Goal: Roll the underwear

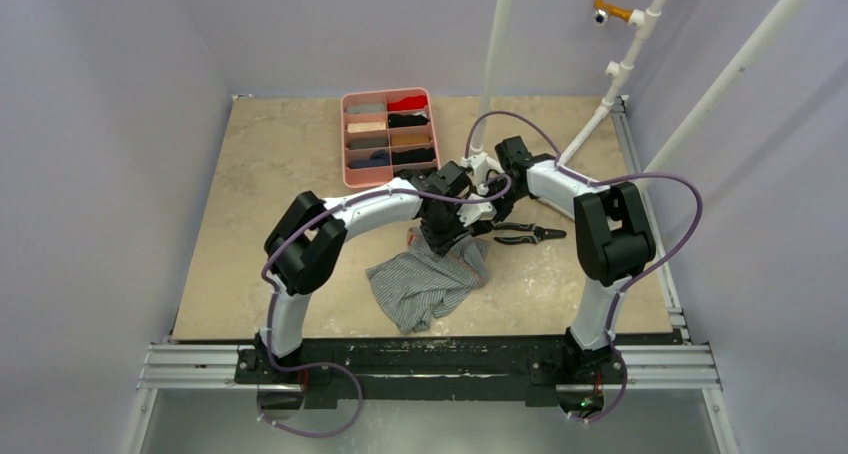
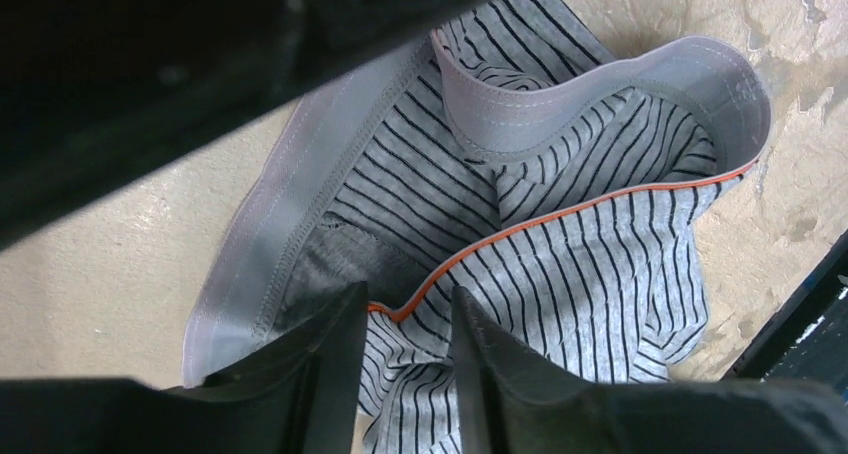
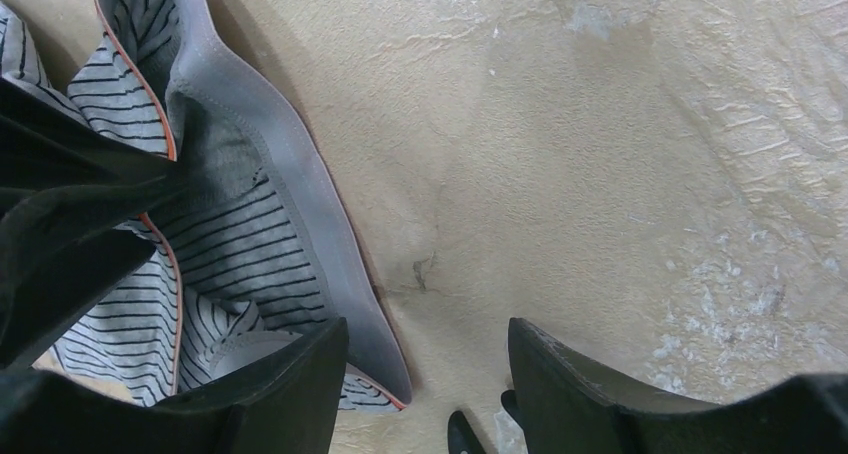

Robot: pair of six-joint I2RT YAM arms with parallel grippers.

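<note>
The striped grey underwear lies crumpled on the table, front centre, with a grey waistband and an orange trim line. My left gripper is over the underwear at the orange edge, its fingers a short way apart; whether they touch the cloth is unclear. My right gripper stands open over the edge of the waistband and bare table, nothing seen between its fingers.
A pink organizer with folded garments stands at the back. Black-handled tools lie right of the underwear. White poles stand at the right rear. The table's left is clear.
</note>
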